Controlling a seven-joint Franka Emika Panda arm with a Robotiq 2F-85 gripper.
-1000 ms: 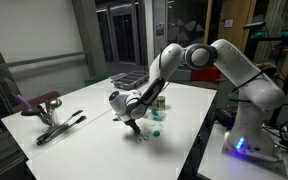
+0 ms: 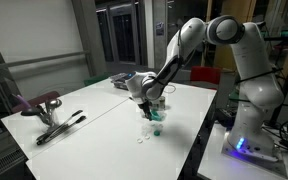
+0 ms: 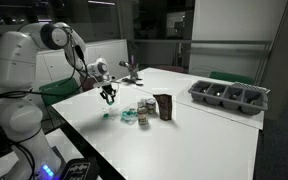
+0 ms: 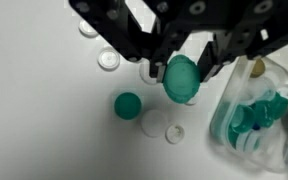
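Between the fingertips of my gripper is a green bottle cap [image 4: 182,82], gripped and lifted off the table. Another green cap [image 4: 128,105] lies flat on the white table, along with several white or clear caps [image 4: 154,122]. To the right in the wrist view, a clear plastic container [image 4: 229,120] holds green and white caps. From the side in exterior view 2, the gripper [image 3: 109,97] hangs over the table, left of the clear container [image 3: 130,114].
A utensil holder [image 2: 52,112] with utensils stands at the table's left. Cans [image 3: 148,106] and a dark brown bag [image 3: 164,107] sit beyond the container in exterior view 2. A grey divided bin [image 3: 227,96] stands farther right. Much of the white table is bare.
The arm has risen from low over the table and moved right in exterior view 1, toward the container. A green cap now shows at its fingertips.
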